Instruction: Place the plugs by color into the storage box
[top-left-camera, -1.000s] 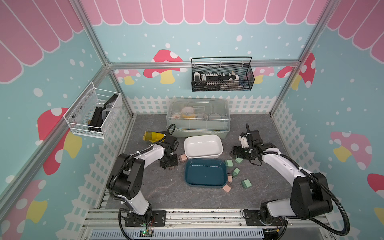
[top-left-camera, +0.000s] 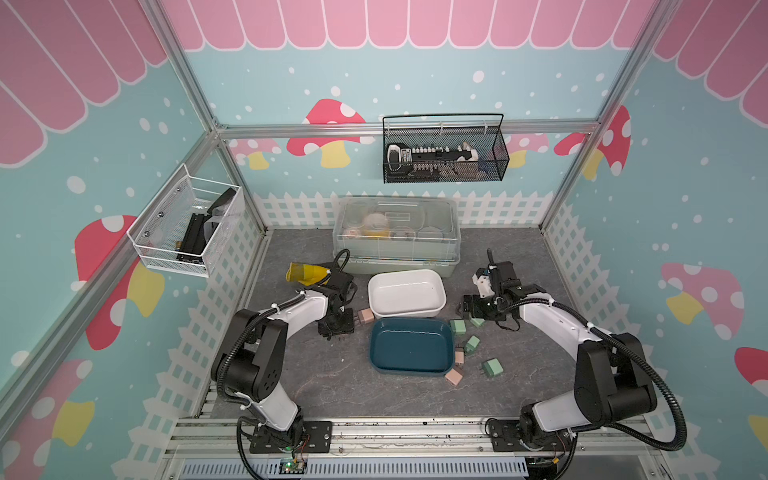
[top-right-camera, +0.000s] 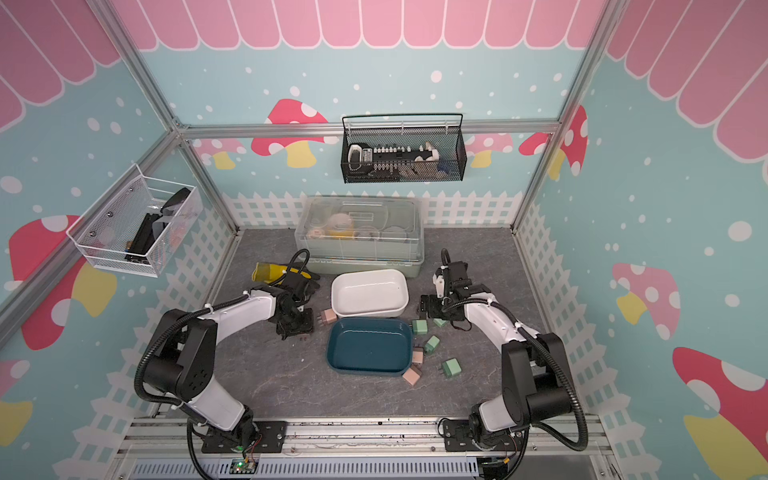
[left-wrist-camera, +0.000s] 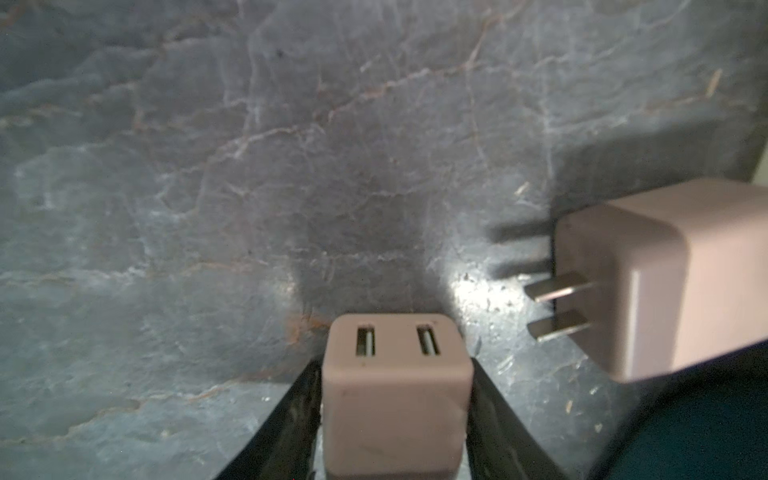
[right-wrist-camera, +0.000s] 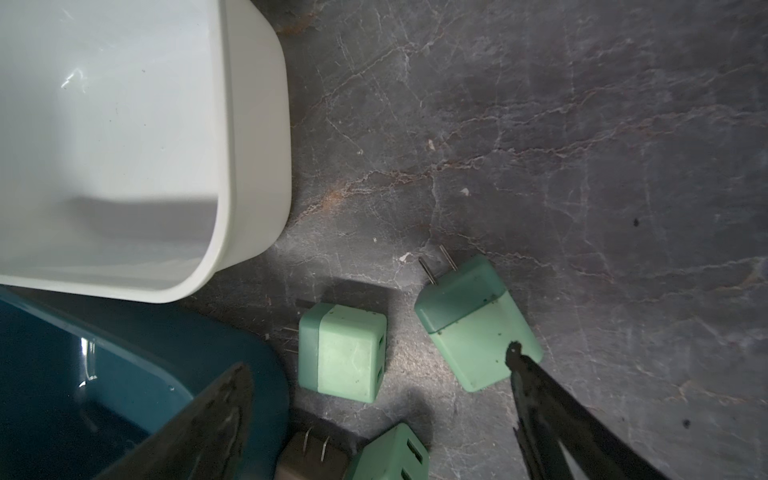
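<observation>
In the left wrist view a pink plug (left-wrist-camera: 397, 400) sits between the fingers of my left gripper, which is shut on it. A second pink plug (left-wrist-camera: 680, 272) lies to its right, prongs toward my gripper. My right gripper is open above the table with nothing gripped. Below it lie green plugs: one tilted (right-wrist-camera: 480, 324) near the right finger, another (right-wrist-camera: 344, 352) beside the dark blue box. Both boxes, white (top-left-camera: 406, 294) and dark blue (top-left-camera: 411, 346), stand empty between the arms. More green plugs (top-left-camera: 492, 368) and pink plugs (top-left-camera: 454, 377) lie right of the blue box.
A clear lidded bin (top-left-camera: 397, 232) stands behind the white box. Something yellow (top-left-camera: 307, 273) lies behind my left gripper. Mesh baskets, black (top-left-camera: 445, 152) and white (top-left-camera: 192, 224), hang on the walls. The front of the table is mostly clear.
My right gripper drifted a little to the left. The boxes and loose plugs have not visibly moved.
</observation>
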